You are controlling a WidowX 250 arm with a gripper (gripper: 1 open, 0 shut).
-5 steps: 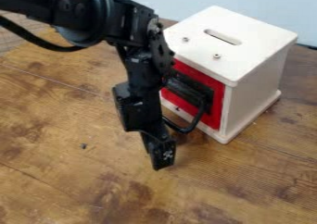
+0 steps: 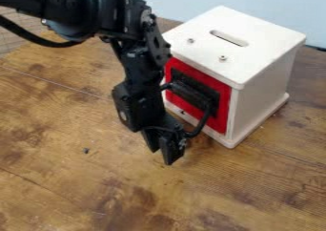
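A white wooden box [image 2: 253, 65] with a slot on its top and a red front panel [image 2: 220, 99] stands at the right; a dark fitting sits in the panel, partly behind the arm. My black gripper [image 2: 170, 144] hangs low just in front of that panel, fingers pointing down toward the floor. Whether the fingers are apart or together is unclear at this size.
The wooden surface [image 2: 71, 173] is clear to the left and in the foreground, apart from a small dark speck. The box takes up the upper right.
Over the last second my arm has shifted slightly left and the gripper has risen a little and turned. The box has not moved.
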